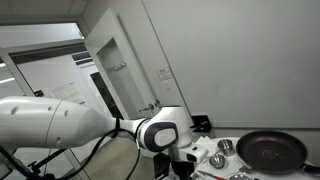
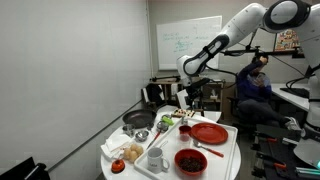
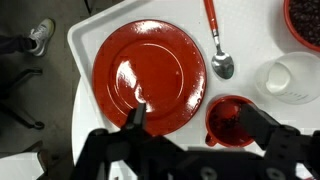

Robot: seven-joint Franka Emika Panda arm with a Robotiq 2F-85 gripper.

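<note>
In the wrist view, my gripper is open above the table, its dark fingers wide apart and nothing held between them. Beneath it lies a red plate (image 3: 150, 70) on a white tray. A red mug (image 3: 222, 108) sits to the plate's right, partly covered by the right finger. Beyond them are a red-handled spoon (image 3: 222, 62), a clear glass (image 3: 283, 76) with something white in it, and a red bowl of dark beans (image 3: 306, 18) cut off by the frame. In exterior view 1 the arm hides what is under the fingertips.
A dark frying pan (image 1: 270, 150) rests by the wall, with small steel bowls (image 1: 226, 146) beside it. In exterior view 2 a white mug (image 2: 155, 158) stands near the red bowl (image 2: 189, 163). A person (image 2: 254, 85) sits behind the table.
</note>
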